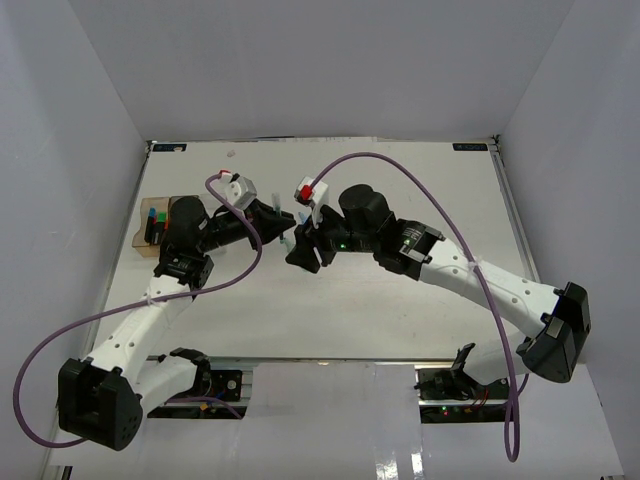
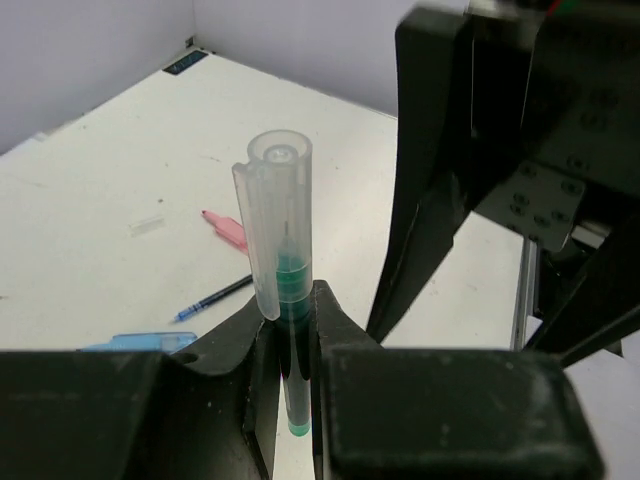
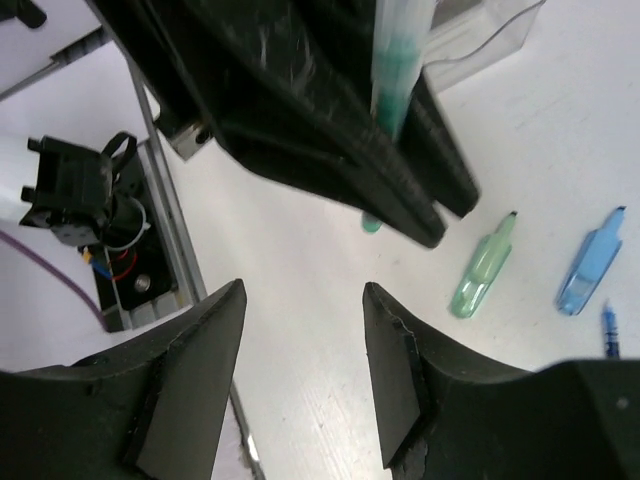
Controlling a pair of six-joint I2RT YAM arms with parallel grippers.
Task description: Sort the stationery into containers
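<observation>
A clear pen with teal ink point(image 2: 275, 210) stands upright in my left gripper point(image 1: 276, 223), which is shut on it. My right gripper is open with nothing between its fingers, close to the right of the left one. On the table lie a green marker point(image 3: 485, 262), a blue one point(image 3: 590, 262), a pink one point(image 2: 228, 230) and a slim blue pen point(image 2: 213, 298). In the top view these are largely hidden by the arms.
At the left of the table is a see-through plastic organizer point(image 1: 141, 240) holding several items, with a clear container point(image 3: 485, 45) beside it. The right side and back of the table are clear.
</observation>
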